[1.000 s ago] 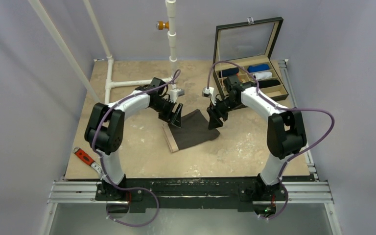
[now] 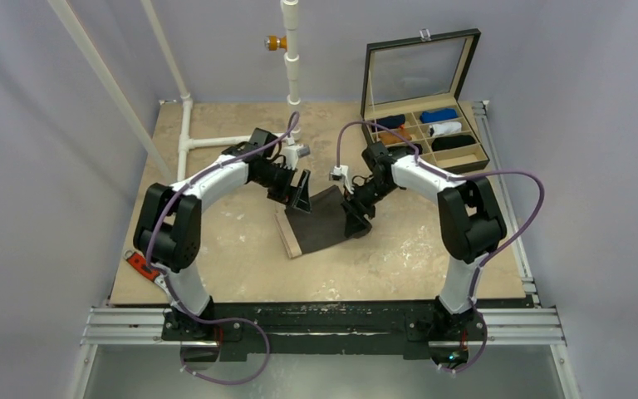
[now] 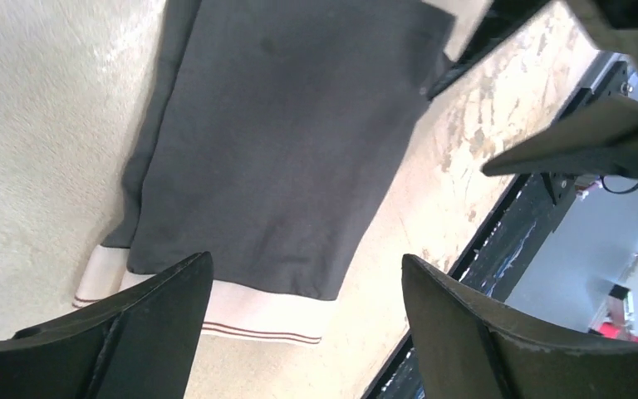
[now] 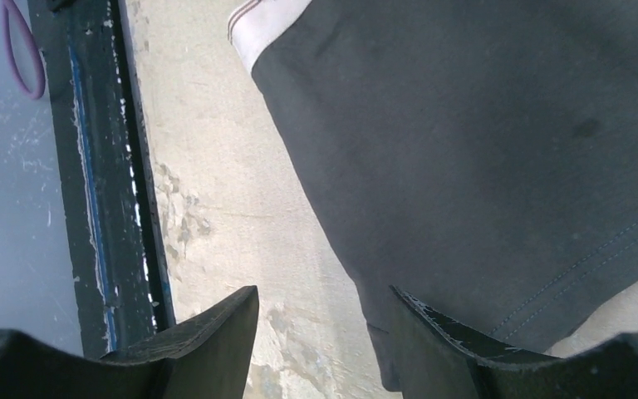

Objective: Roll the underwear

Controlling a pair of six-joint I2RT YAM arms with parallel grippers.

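Observation:
The dark grey underwear (image 2: 324, 220) lies folded flat in the middle of the table, its pale striped waistband (image 3: 253, 309) toward the left. Over its upper left part hangs my left gripper (image 2: 299, 204), fingers parted and empty; in the left wrist view the cloth (image 3: 274, 158) shows beyond the fingers (image 3: 154, 320). My right gripper (image 2: 357, 224) stands at the cloth's right end, also open. In the right wrist view one finger (image 4: 444, 341) overlaps the cloth's near corner and the other finger (image 4: 216, 341) is over bare table; nothing shows gripped.
At the back right an open box (image 2: 465, 160) holds several rolled cloths in compartments. White pipes (image 2: 224, 141) run along the back left. A red-handled tool (image 2: 139, 264) lies at the left edge. The table's front middle (image 2: 332, 278) is clear.
My right gripper has moved left and slightly toward the front, onto the cloth's right end. The left gripper has shifted only a little. The underwear looks unmoved.

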